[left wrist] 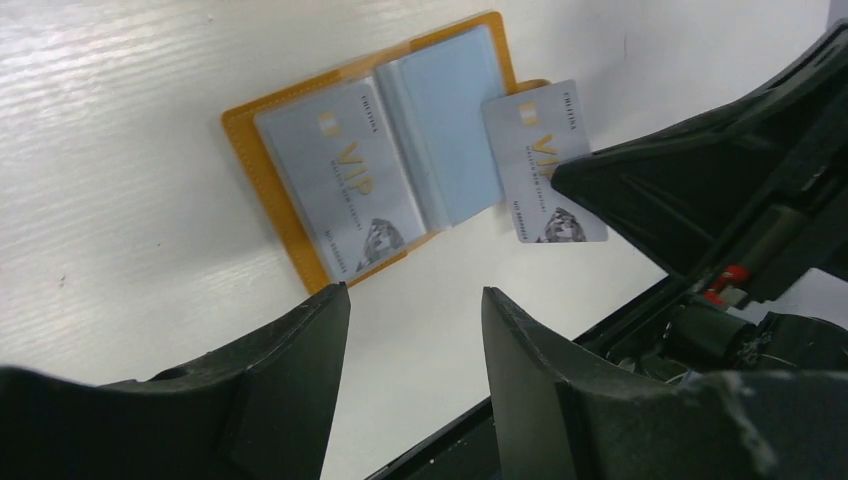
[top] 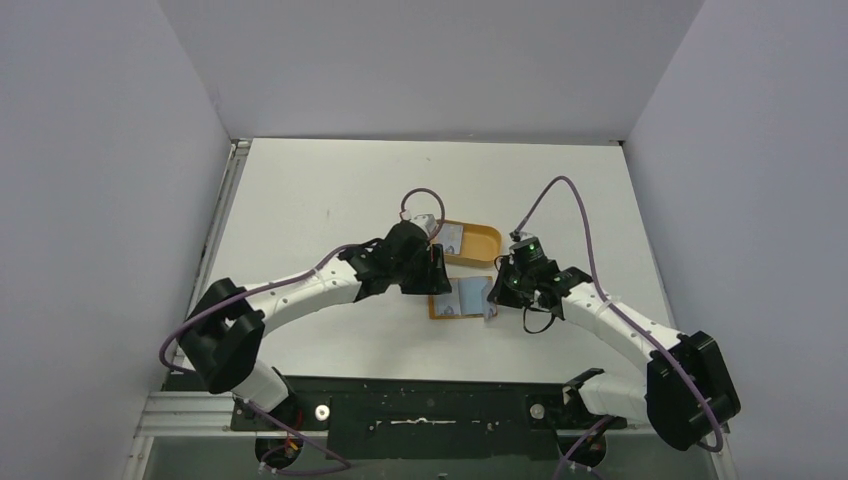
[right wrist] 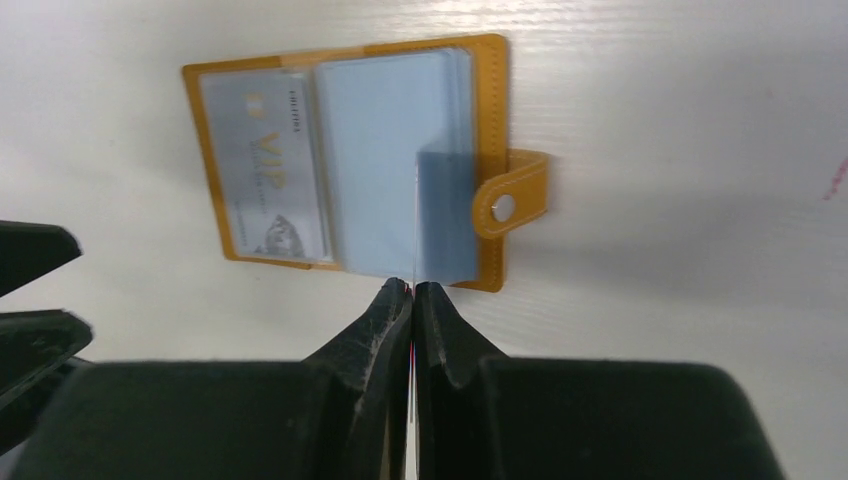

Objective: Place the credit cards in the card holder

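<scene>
The card holder [left wrist: 240, 122], tan-edged, lies spread flat on the table. A grey VIP card [right wrist: 262, 160] is in its left half; the right half shows a pale blue sleeve [left wrist: 450, 120]. My right gripper is shut on another VIP card, seen edge-on between the fingertips in the right wrist view and held over the holder's right side. Whether that card touches the sleeve I cannot tell. My left gripper stands open and empty, close to the holder's left half.
Behind the holder stands a tan tray [top: 482, 243] with a card [top: 450, 238] inside. A snap strap [right wrist: 525, 190] sticks out from the holder's right edge. Both grippers are close together; the table [top: 310, 200] is bare to the left.
</scene>
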